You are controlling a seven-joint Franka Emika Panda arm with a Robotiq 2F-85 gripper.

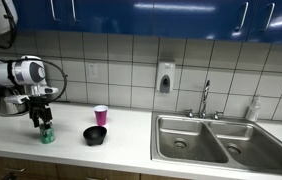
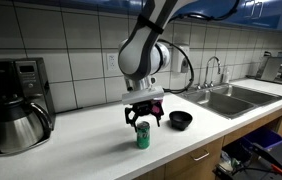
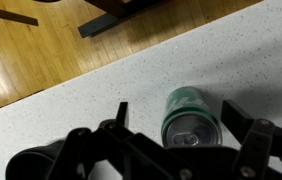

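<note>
A green can [image 2: 143, 138] stands upright on the white counter, near its front edge. My gripper [image 2: 145, 118] points down from above, with its fingers around the top of the can. In the wrist view the can [image 3: 189, 118] sits between the two spread fingers, closer to the right fingertip [image 3: 233, 112]; a clear gap separates it from the left fingertip [image 3: 121, 114]. My gripper is open. Seen from the front, the can [image 1: 47, 136] is directly beneath the arm at the left of the counter.
A dark bowl [image 1: 95, 135] and a maroon cup [image 1: 101, 115] stand to the right of the can. Farther right is the double sink [image 1: 189, 150]. A coffee maker [image 2: 19, 105] occupies the opposite end. Counter space between coffee maker and can is otherwise free.
</note>
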